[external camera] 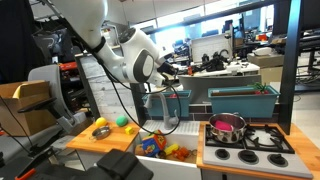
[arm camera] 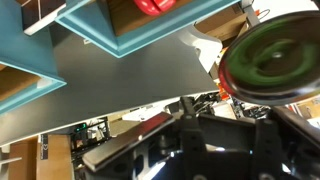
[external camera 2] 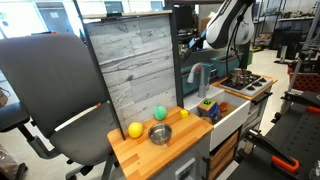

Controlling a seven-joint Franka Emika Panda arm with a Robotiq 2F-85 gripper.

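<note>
My gripper (external camera: 172, 80) hangs high above the sink, at the end of the white arm, close to the back shelves. Its dark fingers crowd the lower middle of the wrist view; the gripper is shut, and I see nothing held between them. A dark green rounded thing (arm camera: 268, 55) with a reddish edge looms at the right of the wrist view, too near and blurred to name. At the top of that view a red item (arm camera: 153, 5) sits in a blue box (arm camera: 130, 42).
Colourful toys lie in the sink (external camera: 168, 150), with a faucet behind. To its right stand a silver pot with something pink inside and a black-burner stove (external camera: 250, 157). On the left counter are a metal bowl (external camera 2: 161, 134), a green ball (external camera 2: 160, 114) and yellow items.
</note>
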